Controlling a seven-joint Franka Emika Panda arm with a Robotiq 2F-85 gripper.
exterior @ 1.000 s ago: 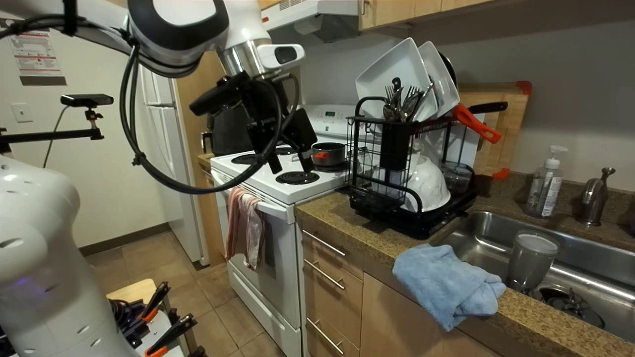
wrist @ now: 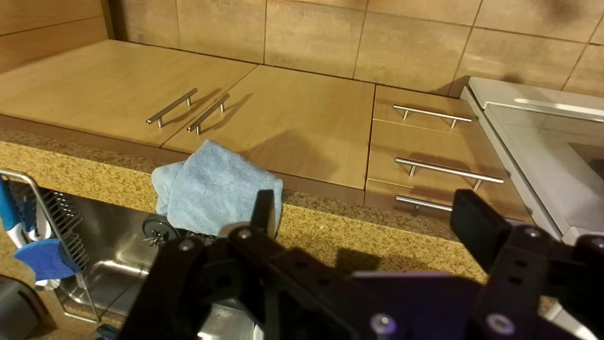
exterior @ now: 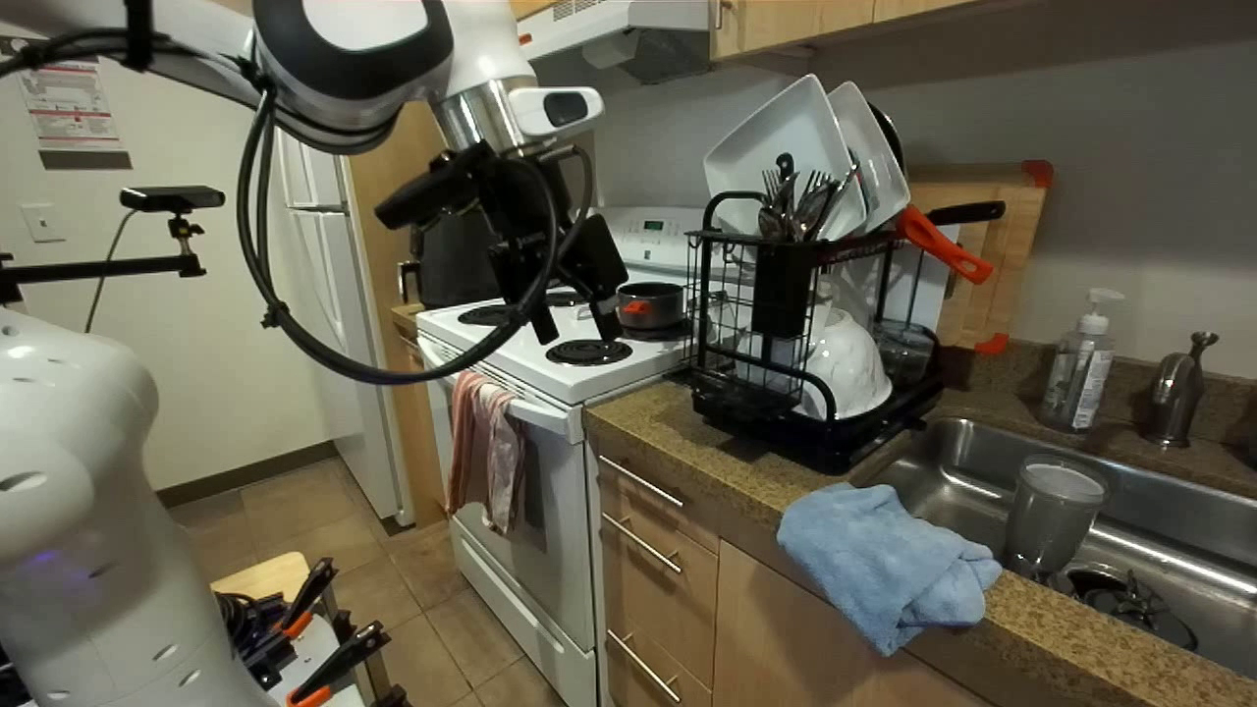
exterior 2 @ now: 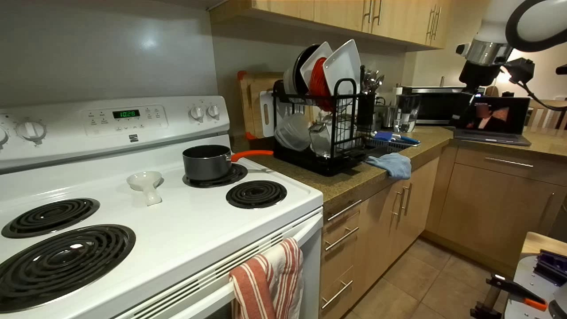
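My gripper is open, its two dark fingers wide apart with nothing between them. In exterior view 1 the gripper [exterior: 577, 332] hangs in the air, pointing down, and the stove shows behind it. A crumpled light blue cloth [wrist: 218, 190] lies over the counter's front edge beside the sink, partly overhanging the cabinet doors. The same cloth [exterior: 890, 560] sits well below and to the right of my gripper in exterior view 1. In the wrist view it appears left of the fingers, one finger overlapping its edge.
A black dish rack [exterior: 813, 407] with plates, bowls and cutlery stands between stove and sink [exterior: 1155, 501]. A clear cup [exterior: 1052, 513] is in the sink. On the stove are a pot [exterior 2: 207, 163] with a red handle and a white spoon rest [exterior 2: 144, 182]. A laptop [exterior 2: 491, 119] sits on the far counter.
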